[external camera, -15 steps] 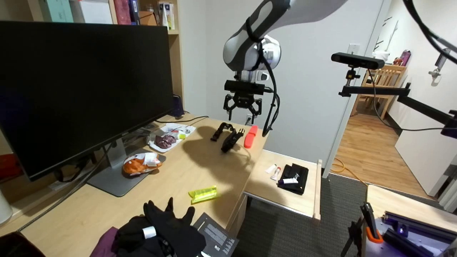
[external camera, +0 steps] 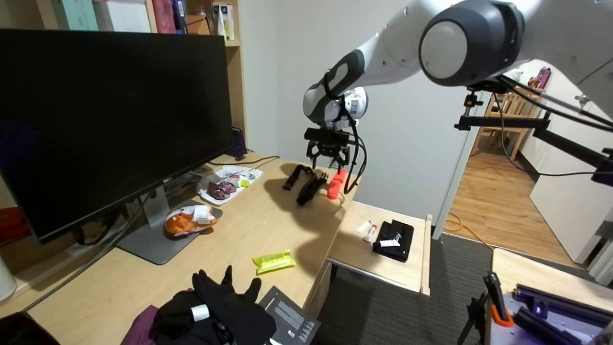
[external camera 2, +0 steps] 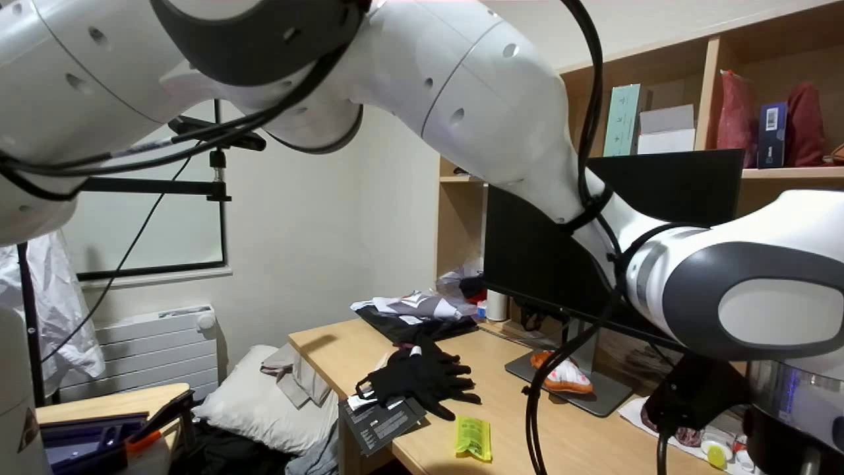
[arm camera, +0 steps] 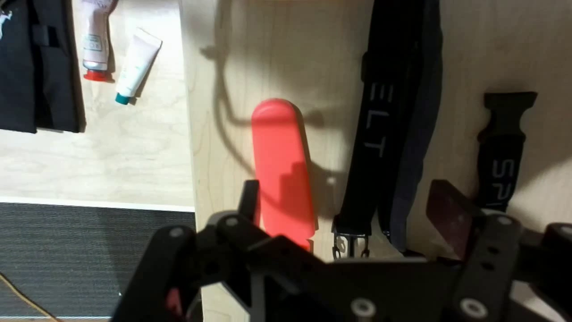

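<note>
My gripper (external camera: 327,162) hangs open above the far end of the desk, its fingers wide apart in the wrist view. A black belt (arm camera: 370,123) with white lettering lies on the desk between the fingers' lines, a pronged buckle at its near end. Its other end, with a dark buckle piece (arm camera: 504,145), lies to the right. Beside the belt, toward the desk edge, is a flat red object (arm camera: 281,161); the left finger (arm camera: 249,201) covers part of its near side. Whether the fingers touch anything is hard to tell, but nothing is gripped.
Left of the desk edge a lower wooden surface (external camera: 350,258) holds small tubes (arm camera: 139,61) and a black pouch (external camera: 394,238). A yellow packet (external camera: 274,261), black gloves (external camera: 227,304) and a monitor (external camera: 115,120) occupy the desk. Mid-desk is mostly clear.
The arm has reached farther out and the gripper has come down closer to the belt and red object, which lie where they were.
</note>
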